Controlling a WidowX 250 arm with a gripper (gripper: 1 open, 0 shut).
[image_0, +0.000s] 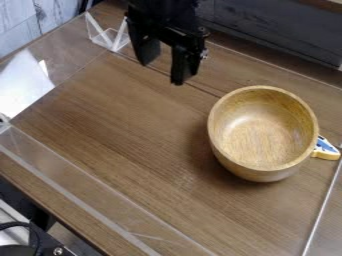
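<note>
My black gripper (163, 62) hangs open over the back of the wooden table, up and to the left of the bowl, with nothing visible between its fingers. A light wooden bowl (261, 135) stands upright on the right side of the table. Behind it at its right edge, a small white-and-blue piece with a yellow part (325, 151) shows, partly hidden by the bowl.
Clear plastic brackets (108, 35) stand at the back left edge, and a bright reflective patch lies at the left. The table (120, 140) is bare in the middle and front. A dark wall panel runs along the back, and a black cable lies at bottom left.
</note>
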